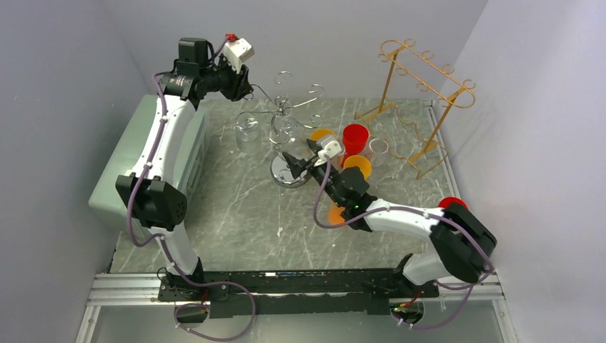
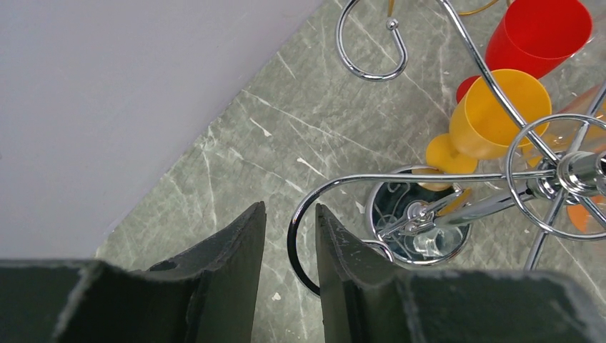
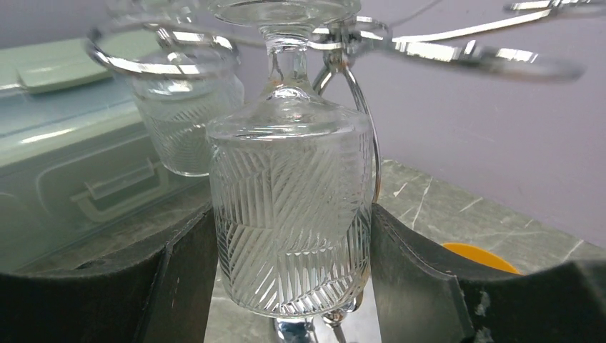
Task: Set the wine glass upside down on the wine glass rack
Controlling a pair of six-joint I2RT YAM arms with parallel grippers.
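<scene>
The silver wine glass rack (image 1: pixel 282 107) has curled wire arms on a round base. In the left wrist view, my left gripper is shut on one curled arm (image 2: pixel 294 250) of it. A clear wine glass (image 3: pixel 289 207) hangs upside down, its foot uppermost at the rack's wires. My right gripper has a finger on either side of the bowl; whether they still press on it, I cannot tell. Another clear glass (image 3: pixel 182 118) hangs upside down to the left, with a ring-shaped wire around it.
Red (image 1: pixel 355 136) and orange cups (image 1: pixel 357 166) stand right of the rack, close to my right arm. A gold rack (image 1: pixel 429 71) stands empty at the back right. A pale green box (image 1: pixel 136 171) lies beneath my left arm. The front-left tabletop (image 1: pixel 236 229) is clear.
</scene>
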